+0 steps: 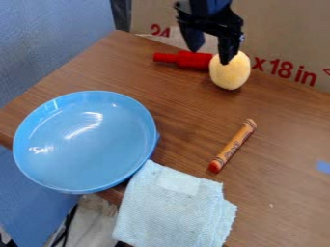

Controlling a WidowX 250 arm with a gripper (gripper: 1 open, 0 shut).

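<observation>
My black gripper [210,43] is at the top middle, its fingers apart with the tip of one beside the top of a pale yellow oval object [231,72]. Left of that object lies a red cylinder [178,58]. A blue plate [77,140] sits at the lower left. An orange crayon-like stick [233,147] lies diagonally right of the plate, and a folded light blue cloth [176,207] lies at the bottom.
A cardboard panel [290,39] stands along the back. The wooden table [123,72] is clear at its left back and at its right, apart from a small blue patch.
</observation>
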